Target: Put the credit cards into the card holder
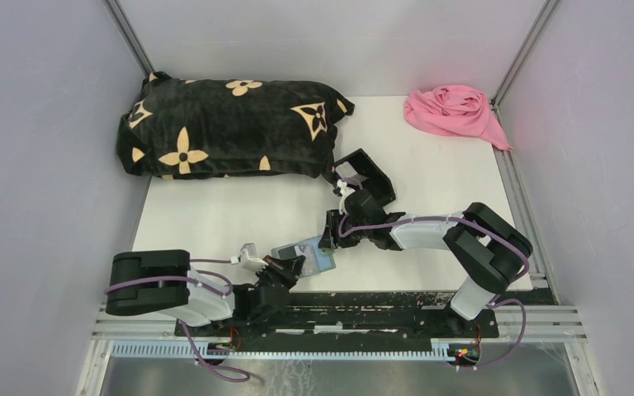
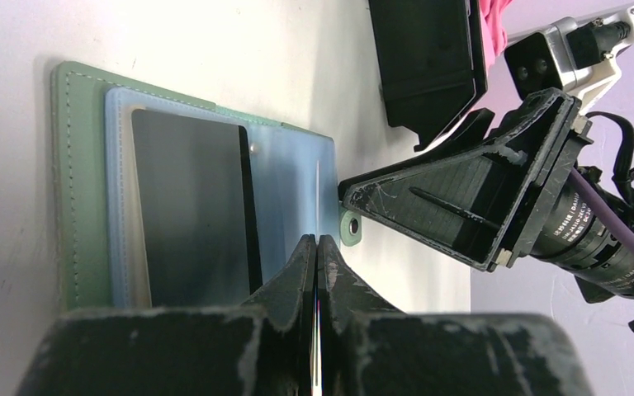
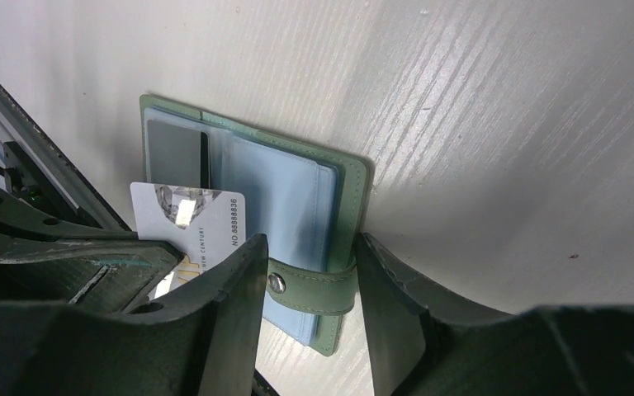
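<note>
The green-and-blue card holder lies open on the table, a dark card on its left sleeve. My left gripper is shut on a white credit card, seen edge-on in the left wrist view and held over the holder in the right wrist view. My right gripper is part open at the holder's other end, its fingertips around the holder's green strap; whether it grips it is unclear.
A black tray with a card inside stands behind my right arm. A black patterned cushion lies at the back left, a pink cloth at the back right. The table left of the holder is clear.
</note>
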